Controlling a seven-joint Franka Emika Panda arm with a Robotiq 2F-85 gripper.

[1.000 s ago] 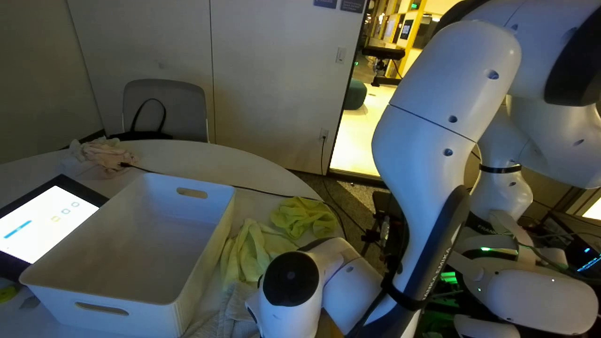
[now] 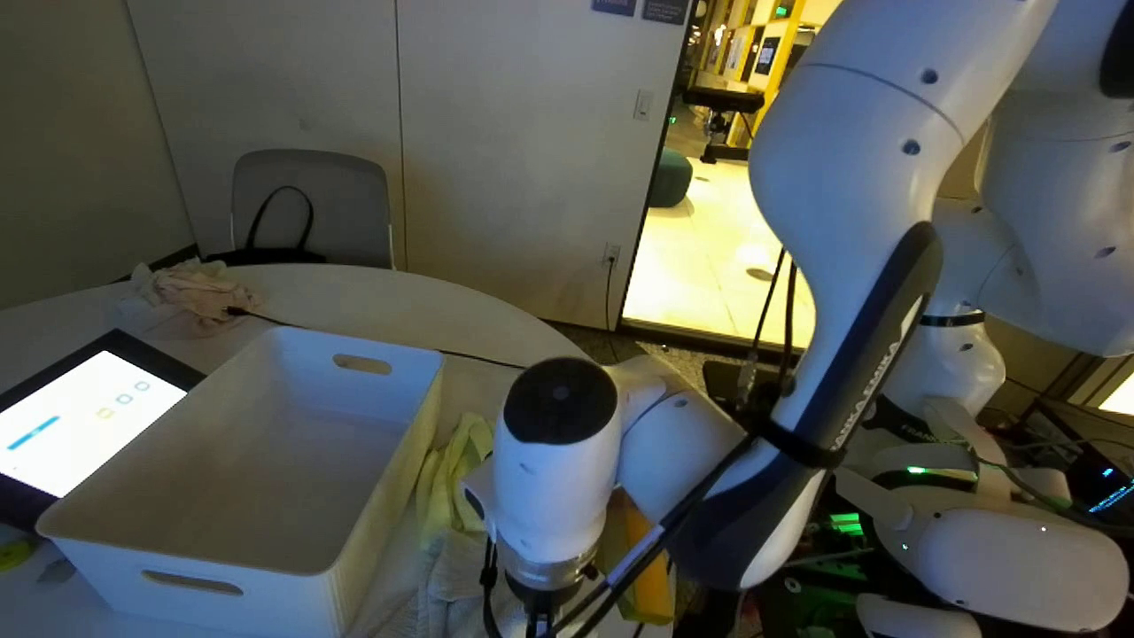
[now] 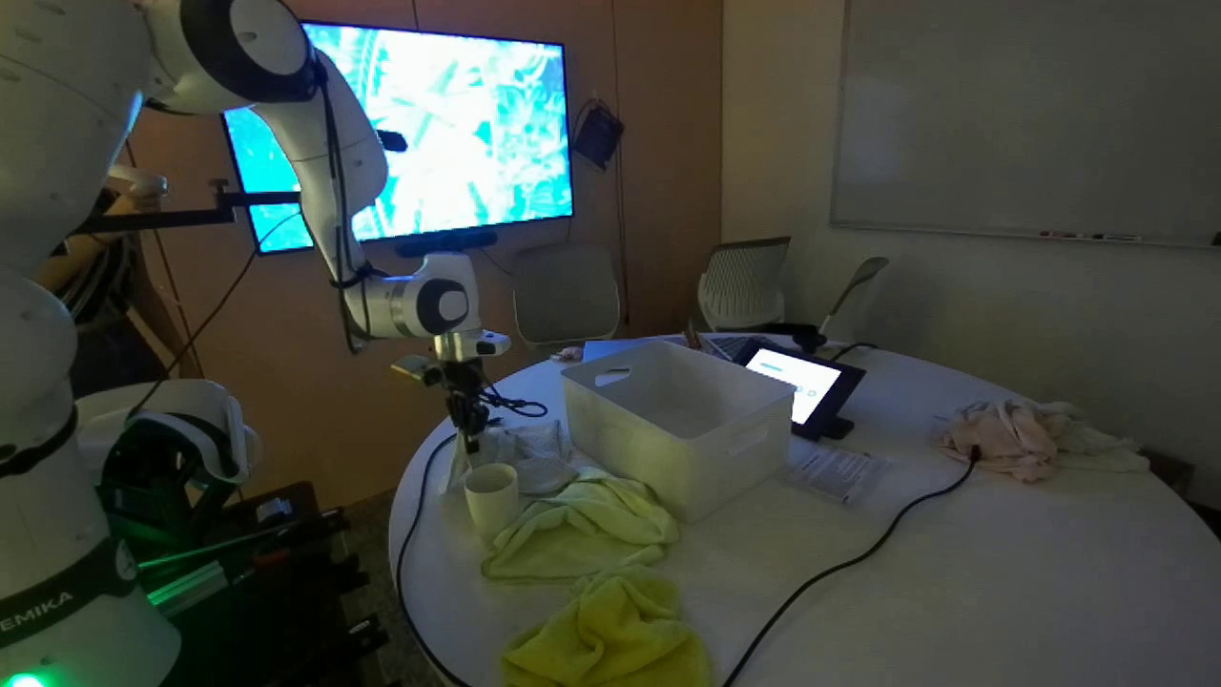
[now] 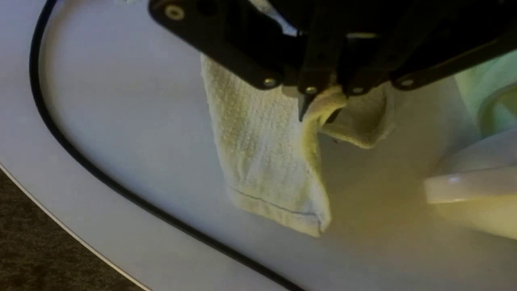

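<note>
A whitish towel (image 4: 264,150) is pinched in my gripper, a fold of it standing up between the fingertips. Its hemmed end droops below the fingers in the wrist view, and another fold shows to the right. From the second exterior view, my gripper (image 3: 466,437) is over the near-left part of the round table, just behind a white mug (image 3: 492,500), with pale cloth (image 3: 532,440) around and behind it. In the first exterior view the picture's bottom edge cuts off the fingers. Whether the towel's lower end touches the table I cannot tell.
A large empty white bin (image 3: 733,469) stands beside the cloths. A pale green towel (image 3: 584,529) and a yellow one (image 3: 612,641) lie nearby. A black cable (image 4: 121,186) curves along the table edge. Behind the bin is a lit tablet (image 3: 796,382).
The arm has risen over the last second, its wrist now higher in the first exterior view. It now covers the yellow towel there. The bin has not moved.
</note>
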